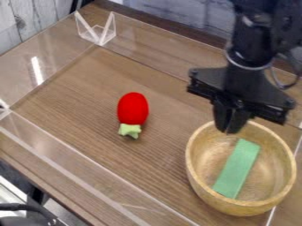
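A tan bowl (215, 185) sits at the lower right with a green rectangular block (239, 166) lying in it. My dark grey gripper (236, 119) hangs above the bowl's back edge, its dark fingers pointing down and closed together; nothing shows held. To the left, on the wooden table, lies a red oval object (133, 109) with a small pale green piece at its lower end.
The wooden table (71, 115) is otherwise clear on the left and toward the front. A clear plastic V-shaped piece (98, 26) stands at the back left, near the table's edge.
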